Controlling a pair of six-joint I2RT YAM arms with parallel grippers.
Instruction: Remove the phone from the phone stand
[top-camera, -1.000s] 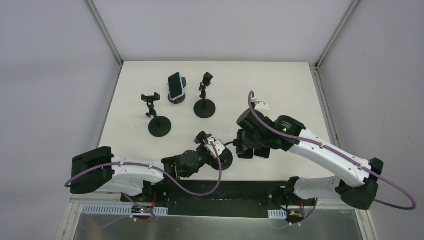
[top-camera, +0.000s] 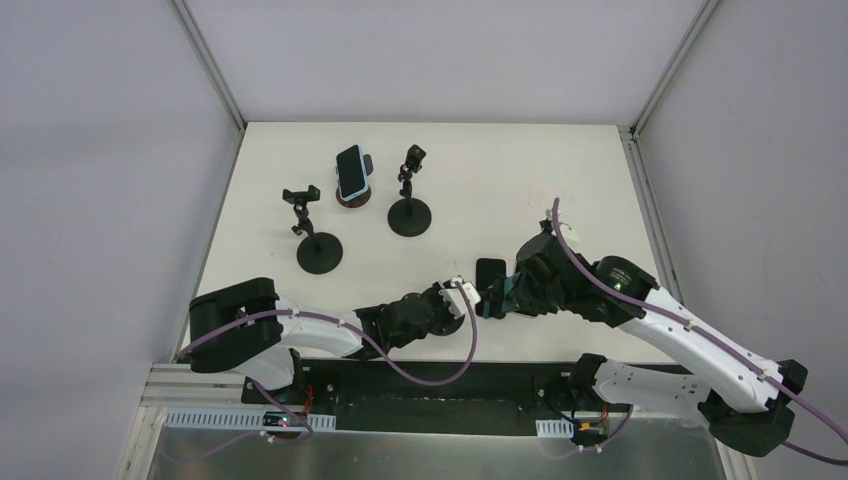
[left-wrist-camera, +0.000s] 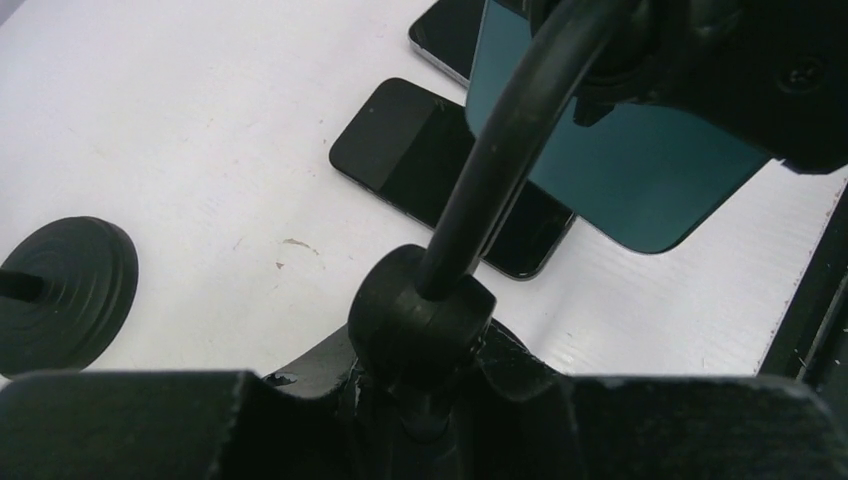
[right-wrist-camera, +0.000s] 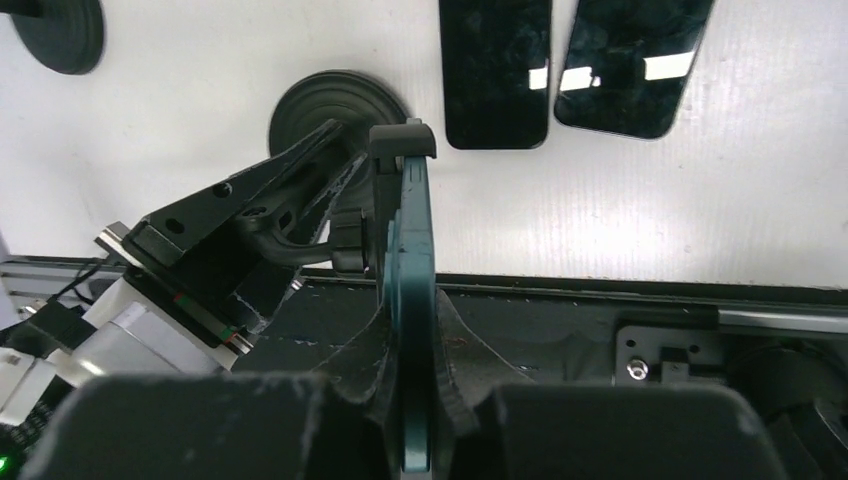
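A teal-backed phone (left-wrist-camera: 650, 165) appears at upper right in the left wrist view. In the right wrist view the phone (right-wrist-camera: 416, 260) is edge-on, and my right gripper is shut on it. The stand's black clamp (right-wrist-camera: 403, 140) still sits against the phone, its lip over the far end. My left gripper is shut on the black stem (left-wrist-camera: 425, 310) of the phone stand, near its upper end. The stand's round base (right-wrist-camera: 320, 100) is partly hidden behind my left gripper's fingers (right-wrist-camera: 240, 190).
Two dark phones lie flat, one phone (right-wrist-camera: 495, 70) beside another phone (right-wrist-camera: 635, 60). Farther back stand two empty stands (top-camera: 319, 253) (top-camera: 409, 217) and a stand holding a light-blue phone (top-camera: 351, 172). The back right of the table (top-camera: 540, 170) is clear.
Both arms have shifted to the right over the last second. My left gripper has also come down slightly in the top view.
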